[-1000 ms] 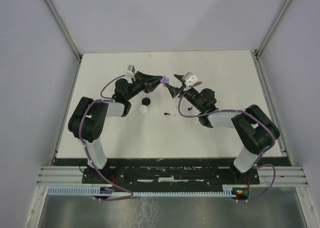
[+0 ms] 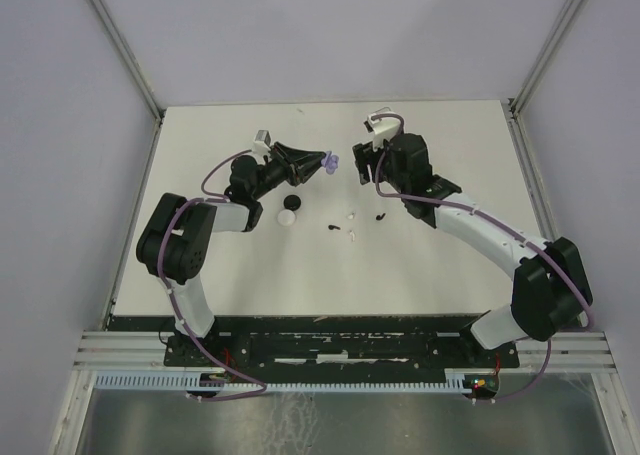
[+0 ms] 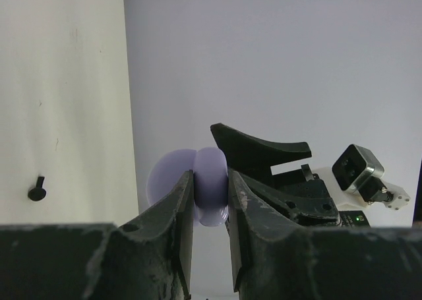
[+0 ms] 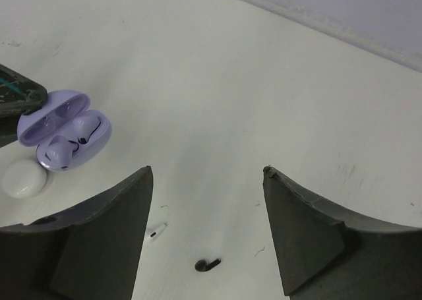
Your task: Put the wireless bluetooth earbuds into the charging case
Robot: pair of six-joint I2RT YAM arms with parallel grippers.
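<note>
A lavender charging case [image 4: 99, 148] is held in the air with its lid open. Two lavender earbuds [image 4: 58, 153] sit in its sockets in the right wrist view; the nearer one stands up slightly, and I cannot tell how deep either sits. My left gripper is shut on the case, gripping its lid side. From above, the case [image 2: 330, 162] shows just right of the left fingertips. My right gripper stands open, nothing between its fingers, to the right of the case and apart from it.
On the white table lie a black earbud [image 4: 202, 266], a white earbud [image 4: 156, 232] and other small pieces. A round black case [image 2: 292, 202] and a round white case [image 2: 288, 218] stand left of them. The table's right side is clear.
My right gripper has drawn away from the case to the right and now points down at the table. The left gripper holds the case in nearly the same place.
</note>
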